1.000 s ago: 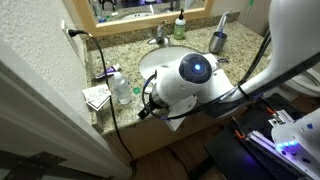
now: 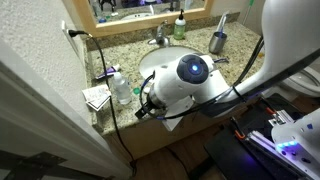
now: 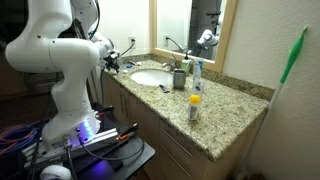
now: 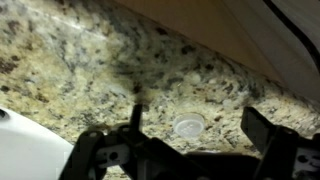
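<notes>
My gripper stands open over the speckled granite counter (image 4: 60, 60). A small round pale cap or disc (image 4: 189, 125) lies on the stone between its black fingers in the wrist view, and neither finger touches it there. From above, the gripper (image 2: 143, 107) shows near the counter's front edge, left of the sink. A small green spot (image 2: 137, 91) is beside it on the counter; whether that is the same disc I cannot tell.
A white bottle (image 2: 122, 89) and papers (image 2: 97, 97) are left of the gripper. The sink basin (image 2: 170, 57) lies close behind it. A metal cup (image 2: 218, 42) and soap bottle (image 2: 179, 27) stand farther back. A yellow-capped bottle (image 3: 194, 106) is on the long counter.
Over the last second my arm has shifted very slightly near the counter edge. The bottle and papers stay where they were.
</notes>
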